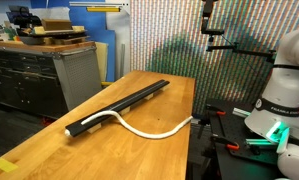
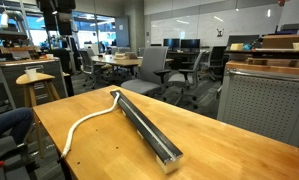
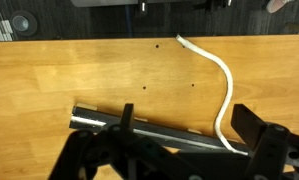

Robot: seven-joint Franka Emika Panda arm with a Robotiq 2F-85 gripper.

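A white flexible cord or tube (image 1: 139, 132) curves over the wooden table, one end resting at the near end of a long black channel (image 1: 117, 108). In the second exterior view the cord (image 2: 81, 120) bends away from the channel (image 2: 149, 130) toward the robot's side. My gripper is open, its two dark fingers wide apart, with nothing between them. From the wrist view, the channel (image 3: 171, 133) passes behind the fingers, and the cord (image 3: 228, 88) arcs to the right, its lower part partly hidden by the right finger.
Most of the wooden tabletop (image 1: 69, 150) is bare. A grey cabinet (image 1: 79, 75) stands behind it in the first exterior view. A stool (image 2: 37, 80) and office chairs (image 2: 154, 82) lie beyond the table's edges.
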